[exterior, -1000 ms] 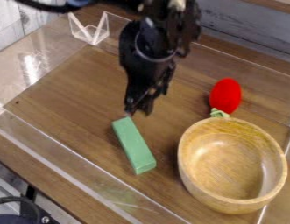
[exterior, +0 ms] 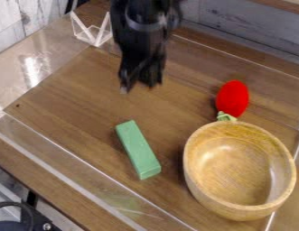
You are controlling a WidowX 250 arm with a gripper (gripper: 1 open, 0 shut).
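My black gripper (exterior: 145, 77) hangs high over the back middle of the wooden board, blurred, so what is between its fingers is hard to make out. A green block (exterior: 138, 149) lies in front of it. A wooden bowl (exterior: 239, 197) sits at the right, with a red object (exterior: 232, 97) with a pale green end behind it.
A clear plastic holder (exterior: 92, 29) stands at the back left. The left of the wooden surface (exterior: 67, 108) is bare. A wall runs along the back right.
The gripper has risen and moved back, away from the green block, since about a second ago. The block, bowl and red object have not visibly moved.
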